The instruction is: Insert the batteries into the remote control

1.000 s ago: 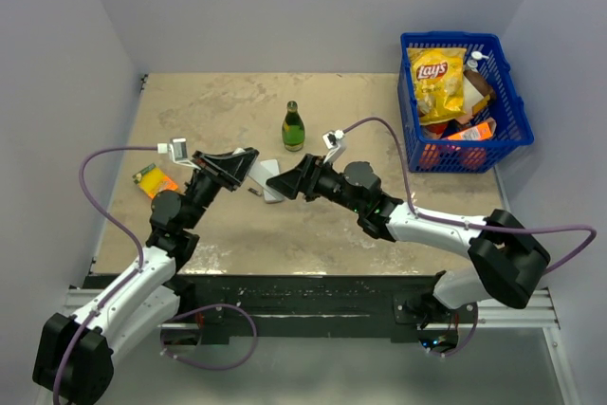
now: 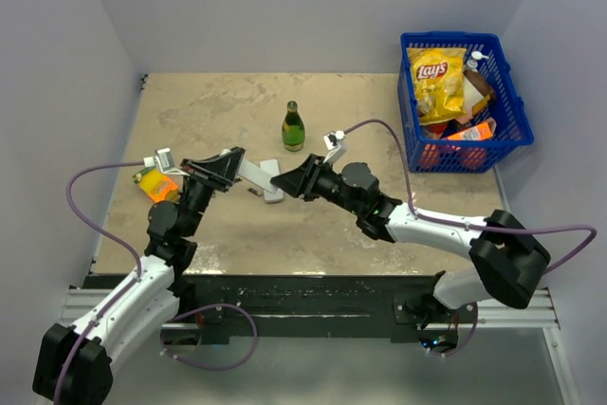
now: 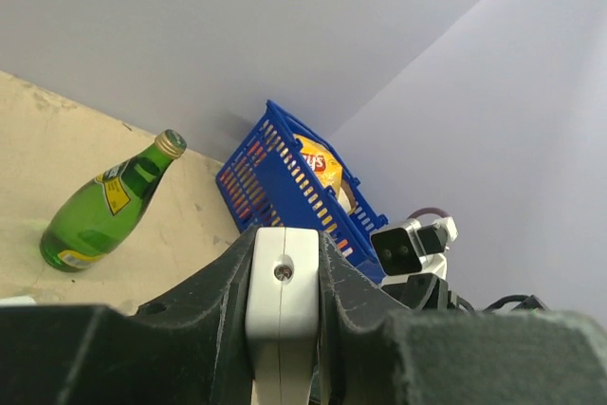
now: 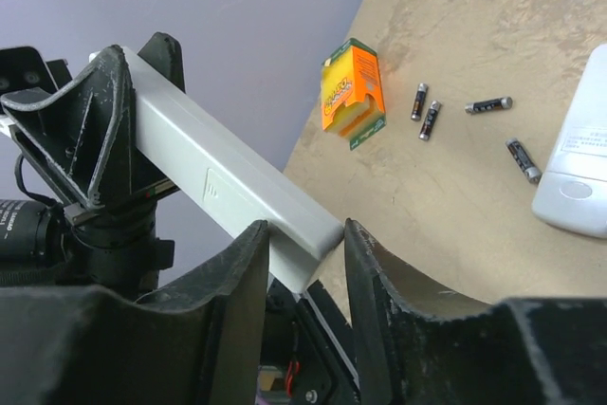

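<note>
The white remote (image 2: 257, 175) hangs above the table between both grippers, long and tilted in the right wrist view. My left gripper (image 2: 229, 161) is shut on its upper-left end, seen end-on with a small screw in the left wrist view. My right gripper is shut on the other end. Several batteries (image 4: 488, 104) lie loose on the table (image 4: 427, 196), beside a second white remote-like item (image 4: 579, 149) lying flat.
A green bottle (image 2: 293, 128) stands behind the grippers. A blue basket (image 2: 417, 111) of snacks is at the back right. A yellow-orange box (image 4: 351, 92) lies at the left of the table. The front middle of the table is clear.
My left gripper has shifted slightly to the left, and more of the held remote shows between the grippers. The right gripper has barely moved.
</note>
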